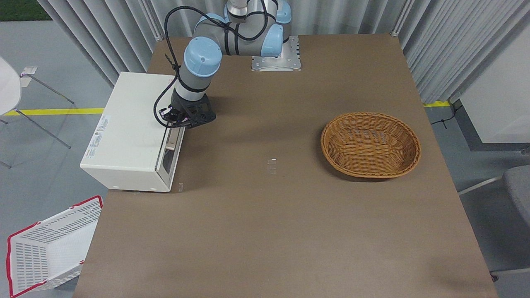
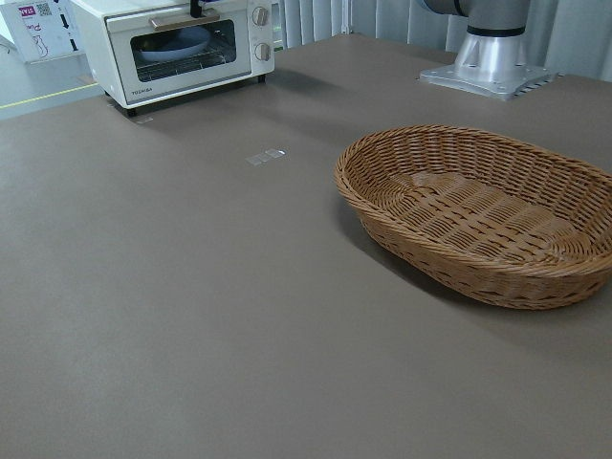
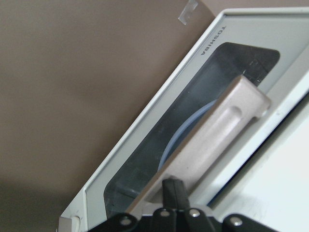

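Observation:
A white Toshiba toaster oven (image 1: 124, 124) stands at the left of the table; in the left view its glass door looks closed, a blue plate (image 2: 172, 48) behind the glass. In the wrist view the metal door handle (image 3: 212, 135) crosses the window, and my black gripper is right against it. Whether its fingers are open or shut is unclear. In the front view the wrist hangs over the oven's door side.
A wicker basket (image 1: 370, 144) sits on the table's right half. The middle and front of the table (image 1: 283, 228) are clear. A white red-rimmed crate (image 1: 54, 243) lies beside the table at lower left.

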